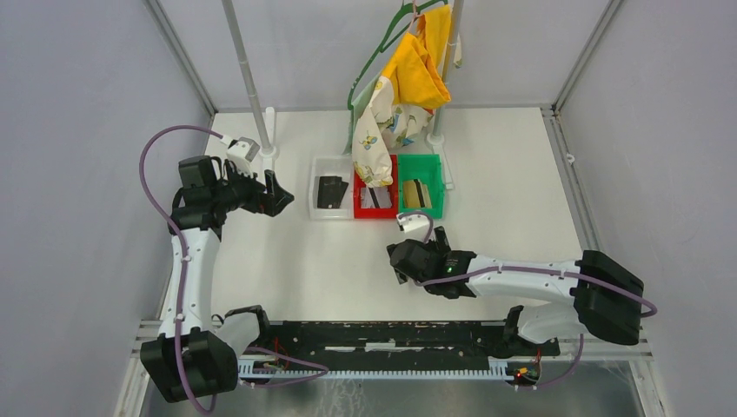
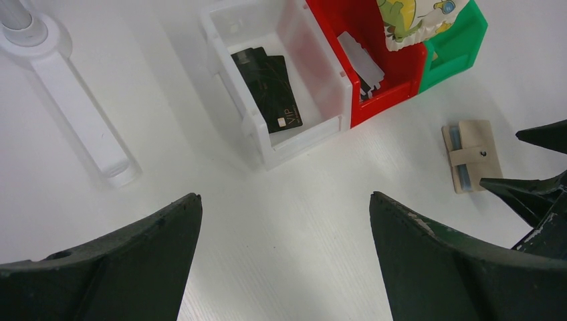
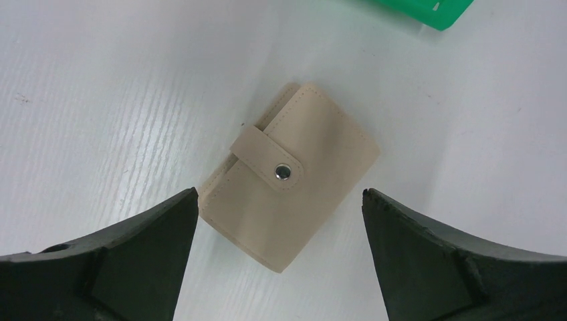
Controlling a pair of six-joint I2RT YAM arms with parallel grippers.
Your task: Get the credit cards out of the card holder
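Note:
A beige card holder [image 3: 314, 167] with a snapped strap lies closed on the table, seen between the fingers of my right gripper in the right wrist view. That gripper hangs open over it; in the top view the arm hides most of the holder. The holder [image 2: 471, 167] also shows at the right of the left wrist view, beside the right gripper's fingers. My left gripper is open over bare table at the left, nothing between its fingers. No cards are visible in the holder.
A white bin [image 2: 237, 100] with black cards, a red bin [image 2: 384, 93] and a green bin [image 1: 439, 174] with cards stand in a row behind. Clothes [image 1: 413, 69] hang above them. The table's front left and right are clear.

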